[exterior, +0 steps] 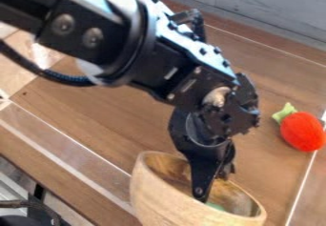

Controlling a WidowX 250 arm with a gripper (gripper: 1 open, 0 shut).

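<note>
My black gripper (204, 180) reaches down into a wooden bowl (173, 196) at the bottom centre, its fingertips inside near the back of the rim. It looks shut, and I see nothing between its fingers. A bit of green shows inside the bowl behind the near wall; the rest of what lies there is hidden.
A red plush vegetable (302, 131) with a green top lies on the wooden table (90, 115) at the right. A pale wall (261, 10) runs along the back. The table's edge is at the lower left.
</note>
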